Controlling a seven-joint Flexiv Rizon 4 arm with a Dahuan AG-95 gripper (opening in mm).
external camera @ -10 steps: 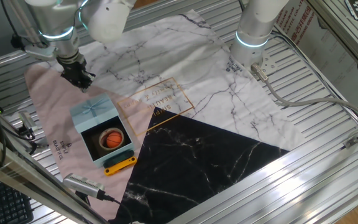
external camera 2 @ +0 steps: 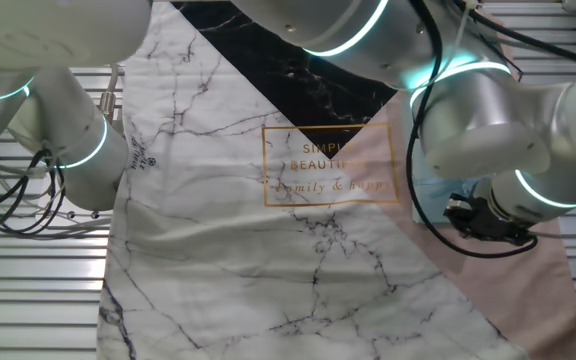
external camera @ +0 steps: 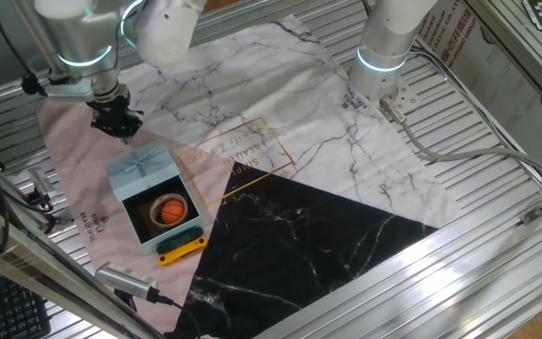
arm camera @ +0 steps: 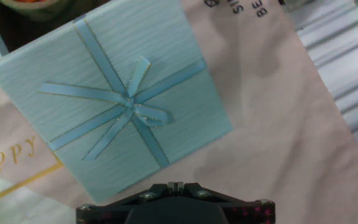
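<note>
A light blue gift box [external camera: 137, 229] stands open on the pink part of the cloth. Its lid [external camera: 140, 168], crossed by a ribbon with a bow [arm camera: 130, 103], lies at the box's end nearest my gripper [external camera: 130, 135]. In the dark interior sits a round bowl [external camera: 156, 223] holding an orange ball [external camera: 172, 211]. Seen from the wrist, the gripper has its fingertips together just off the lid's near edge, and nothing shows between them. My arm covers most of the box in exterior view 2, where the gripper [external camera 2: 468, 220] appears beside it.
A yellow and black tool [external camera: 182, 251] lies against the box's front side. Nearby, a grey device with a cable [external camera: 128, 281] stands at the table's edge. The white marble part of the cloth [external camera 2: 228, 270] and the black part [external camera: 290, 235] are clear.
My gripper has moved very slightly downward in exterior view 1, towards the lid. The box, ball and yellow tool have stayed in place.
</note>
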